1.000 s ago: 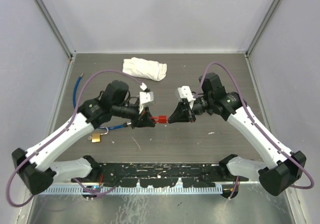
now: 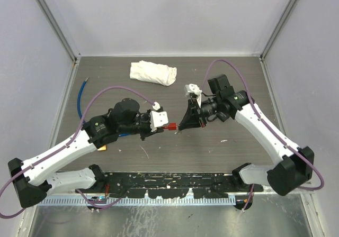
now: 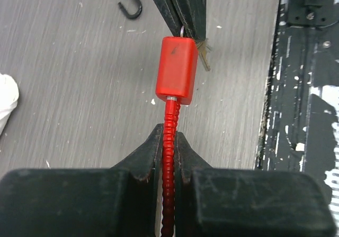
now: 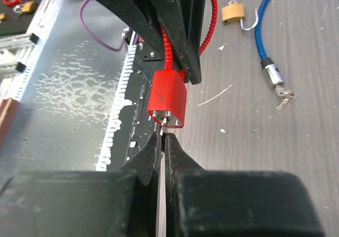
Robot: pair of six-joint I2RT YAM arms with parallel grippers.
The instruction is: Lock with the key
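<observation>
In the left wrist view, a red lock body (image 3: 177,67) stands at the end of a red braided cable (image 3: 169,142). My left gripper is shut on that cable. From the other side my right gripper is shut on a thin silver key (image 4: 164,123). The key meets the keyhole face of the red lock (image 4: 168,97); how deep it sits is hidden. Spare keys (image 3: 203,54) dangle beside the right fingers. From above, the red lock (image 2: 172,126) shows between both grippers, over the table's middle.
A blue cable (image 4: 263,30) with its own keys (image 4: 286,96) and a brass padlock (image 4: 233,12) lie on the table under the left arm. White cloth (image 2: 153,72) lies at the back. Bare table surrounds the lock.
The left forearm has swung and its wrist has turned, now covering most of the brass padlock from above. The right arm has shifted slightly. The red lock has stayed nearly in place.
</observation>
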